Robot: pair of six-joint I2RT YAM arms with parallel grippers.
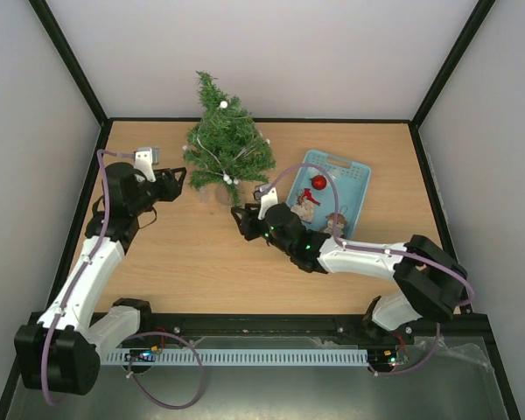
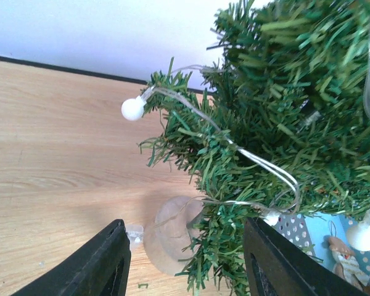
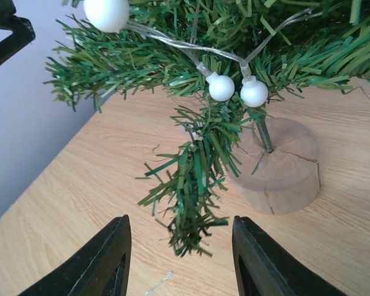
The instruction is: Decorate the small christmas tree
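Note:
The small green tree (image 1: pixel 230 140) stands at the back of the table on a wooden base (image 3: pixel 283 179), strung with white bulb lights (image 3: pixel 221 87). My left gripper (image 1: pixel 182 178) is open at the tree's left side; in its wrist view, the base and a low branch appear beyond the gap between its fingers. Just in front of the tree, my right gripper (image 1: pixel 237 219) is also open. A drooping branch tip (image 3: pixel 194 228) shows between its fingers in the right wrist view, with no grip on it. Neither gripper holds an ornament.
Right of the tree lies a blue tray (image 1: pixel 357 192) with a red ball (image 1: pixel 318 182), a red ornament (image 1: pixel 311 196) and small figures (image 1: pixel 335 224). One black finger (image 3: pixel 9 37) of the left gripper enters the right wrist view. The front of the table is clear.

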